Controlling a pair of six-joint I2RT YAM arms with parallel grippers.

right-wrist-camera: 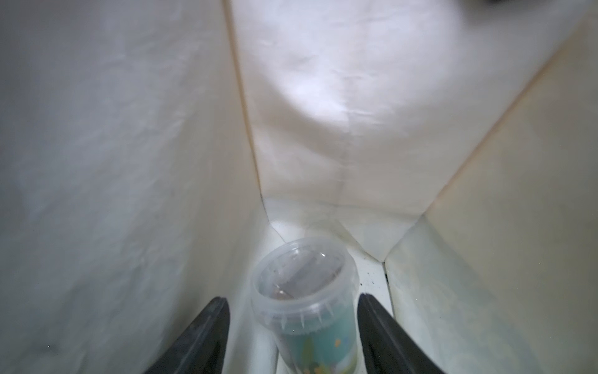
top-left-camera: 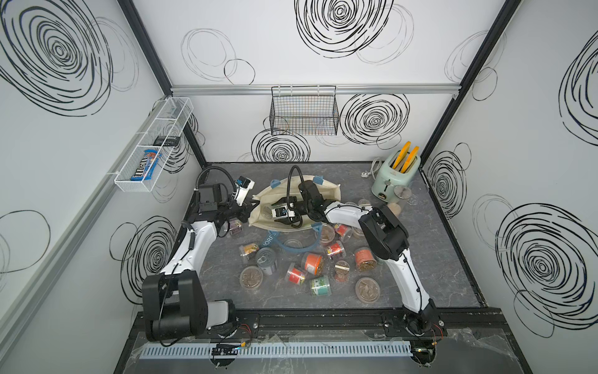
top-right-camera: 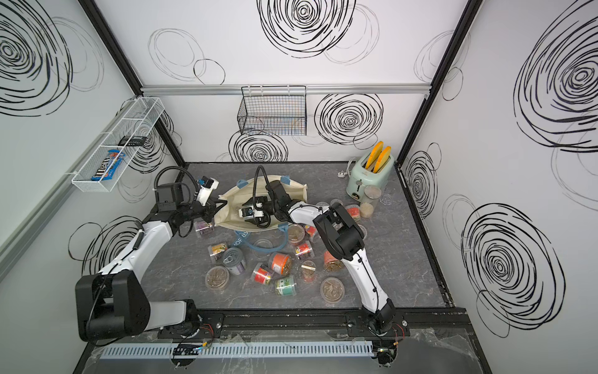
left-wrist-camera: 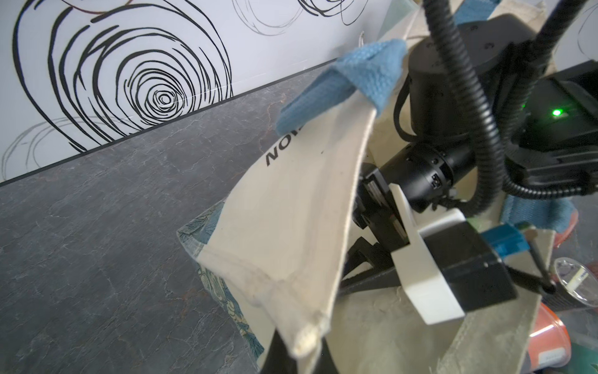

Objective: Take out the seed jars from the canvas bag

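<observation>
The canvas bag (top-left-camera: 264,218) lies open at the back middle of the table. My left gripper is shut on the bag's rim at its left end. My right gripper is inside the bag; in the right wrist view its two fingertips flank a clear-lidded jar (right-wrist-camera: 314,336) with a teal label, near the bag's inner corner. Whether the fingers touch it is not clear. Several seed jars (top-left-camera: 312,263) lie and stand on the table in front of the bag.
A green toaster (top-left-camera: 389,180) with yellow items stands at the back right. A black wire basket (top-left-camera: 304,118) hangs on the back wall, a white rack (top-left-camera: 134,180) on the left wall. Bare table shows at the far right.
</observation>
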